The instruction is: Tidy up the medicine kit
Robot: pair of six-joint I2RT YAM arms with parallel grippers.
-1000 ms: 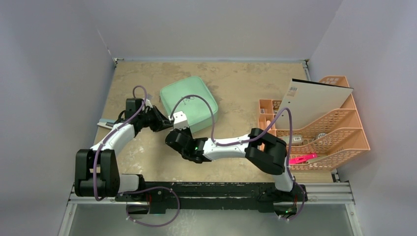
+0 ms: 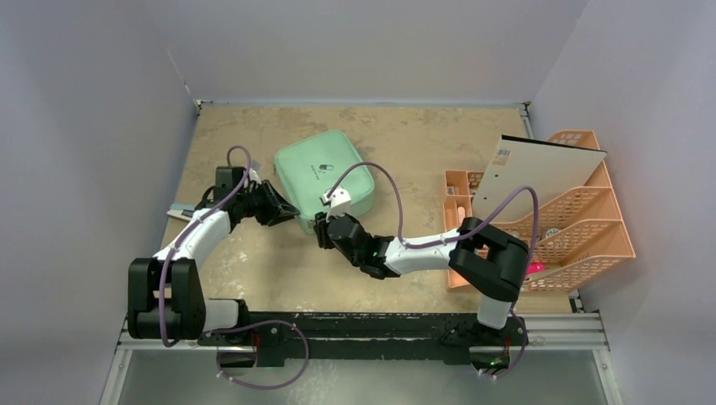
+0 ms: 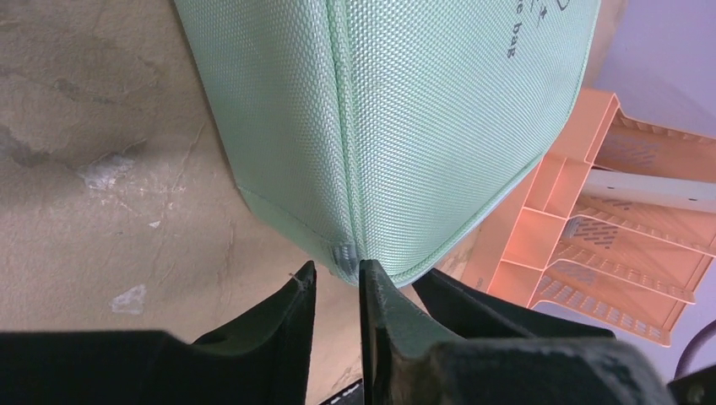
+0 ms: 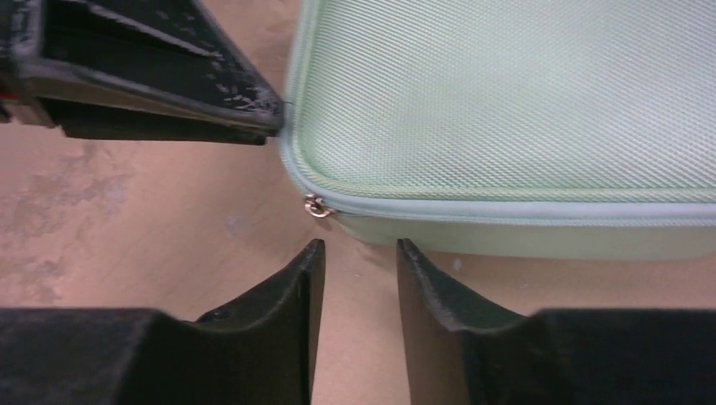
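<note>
The mint-green zippered medicine case [image 2: 321, 164] lies closed on the tabletop, left of centre. My left gripper is at the case's near left corner [image 3: 338, 236], its fingers part open and the corner just beyond the tips. My right gripper stands open just in front of the zipped edge, nothing between its fingers, with a metal zipper slider [image 4: 317, 207] ahead and slightly left. In the right wrist view, black fingers of the left gripper touch or nearly touch that corner.
Orange plastic organisers [image 2: 591, 240] with assorted items and a white board [image 2: 532, 173] stand at the right. The table [image 2: 405, 135] is clear behind and in front of the case. Grey walls enclose the sides and back.
My right gripper has moved right along the front of the case, away from my left gripper, which has barely moved. The case looks unmoved.
</note>
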